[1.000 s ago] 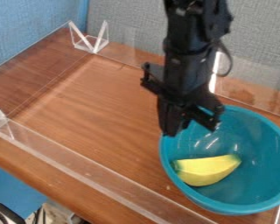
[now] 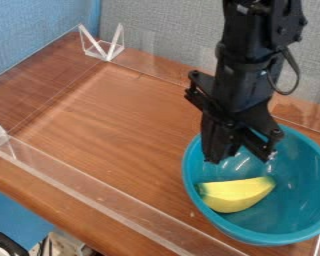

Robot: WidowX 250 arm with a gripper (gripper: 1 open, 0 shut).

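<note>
A teal bowl (image 2: pixel 283 215) sits at the right of the wooden table, holding a yellow banana-like object (image 2: pixel 236 194) in its lower left part. My black gripper (image 2: pixel 240 145) hangs from above over the back left of the bowl, above the yellow object and apart from it. Its fingers point down; I cannot tell how far apart they stand.
The wooden table (image 2: pixel 103 130) is clear left of the bowl. Clear plastic edging runs along the front and back, with white brackets (image 2: pixel 103 45) at the back left and at the left edge. Grey and blue walls stand behind.
Over the last second my gripper has shifted to the right over the bowl. The bowl and yellow object look unmoved.
</note>
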